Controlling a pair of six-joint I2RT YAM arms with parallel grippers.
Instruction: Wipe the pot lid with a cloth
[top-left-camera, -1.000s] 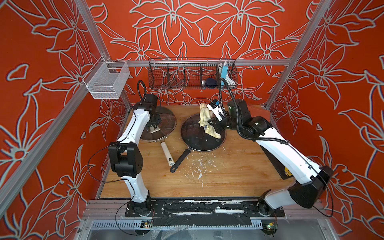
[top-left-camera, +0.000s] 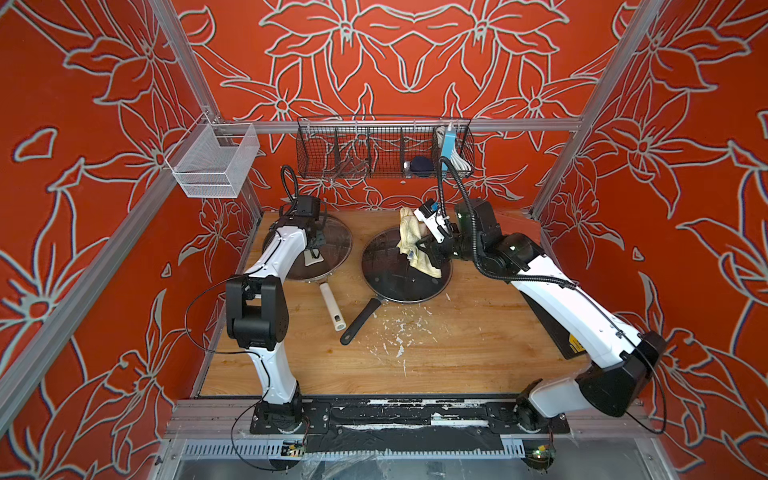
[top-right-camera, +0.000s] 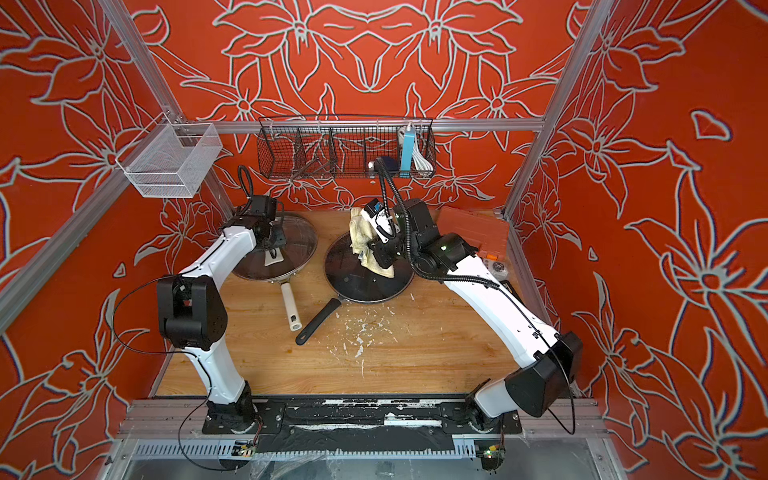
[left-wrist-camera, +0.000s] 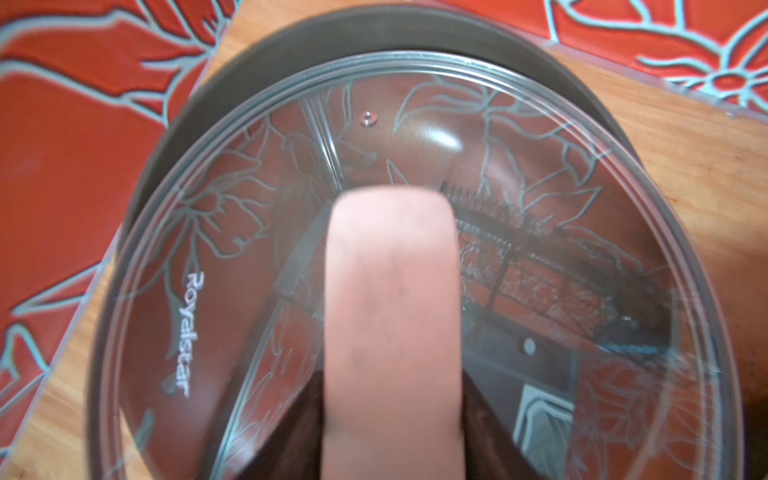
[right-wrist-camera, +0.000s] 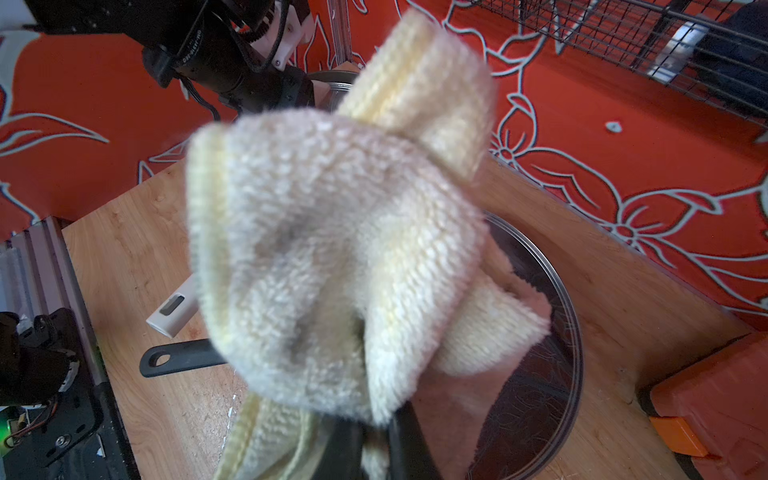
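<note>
In the left wrist view, a clear glass pot lid (left-wrist-camera: 256, 192) marked Royalstar lies off-centre over a dark pan (left-wrist-camera: 312, 36). Its long pale handle (left-wrist-camera: 392, 304) rises between the fingers of my left gripper; contact on both sides is too blurred to judge. A cream fleece cloth (right-wrist-camera: 336, 240) hangs bunched from my right gripper, which is shut on it. Both are over a second dark pan with a glass top (top-left-camera: 392, 276). Folds of cloth hide most of my right fingers.
The left pan's cream handle (top-left-camera: 333, 307) and the other pan's black handle (top-left-camera: 360, 321) point toward the front. White scraps (top-left-camera: 400, 332) litter the front table. A wire basket (top-left-camera: 384, 152) hangs on the back wall.
The left lid and its pan have shifted slightly. My left arm moved slightly right. The right arm and cloth look unchanged.
</note>
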